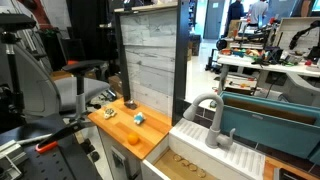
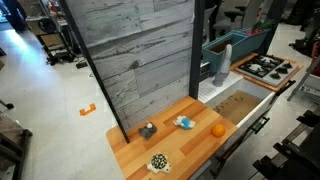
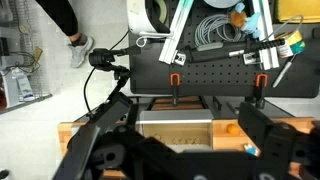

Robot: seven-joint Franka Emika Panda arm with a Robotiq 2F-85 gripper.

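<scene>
In the wrist view, my gripper shows as two dark, blurred shapes set wide apart at the bottom, with an empty gap between them; it looks open. Neither exterior view clearly shows it. On the wooden counter (image 2: 185, 145) lies an orange ball-like item (image 2: 218, 130), with a small blue and white item (image 2: 184, 122) behind it. A grey item (image 2: 148, 130) and a pale, dark-spotted item (image 2: 158, 162) lie farther left. The orange item (image 3: 233, 128) also appears at the wrist view's lower right.
Beside the counter is a white sink unit with a grey faucet (image 1: 216, 120) and an open-topped compartment (image 1: 185, 168). A grey plank panel (image 1: 150, 60) stands behind. The black table (image 3: 215, 78) carries cables and tools along its far side.
</scene>
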